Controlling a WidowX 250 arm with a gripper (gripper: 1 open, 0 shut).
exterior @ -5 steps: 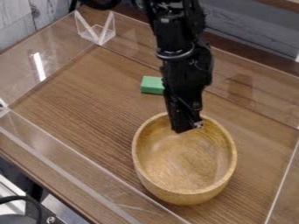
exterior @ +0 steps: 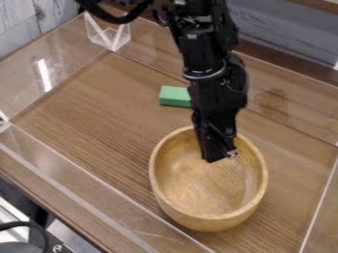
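Note:
The black gripper (exterior: 215, 146) hangs from the arm in the upper middle, just over the back rim of a large oval wooden bowl (exterior: 166, 184). Whether its fingers are open or shut is hard to tell against the dark body. The bowl looks empty. A green block (exterior: 175, 96) lies on the table behind the bowl, left of the arm.
A clear plastic wire-like holder (exterior: 109, 32) stands at the back left. Black cables lie at the bottom left corner. The wooden table (exterior: 79, 128) is clear on the left and at the right.
The gripper has shifted slightly to the right over the bowl's back rim. The bowl and green block look unmoved.

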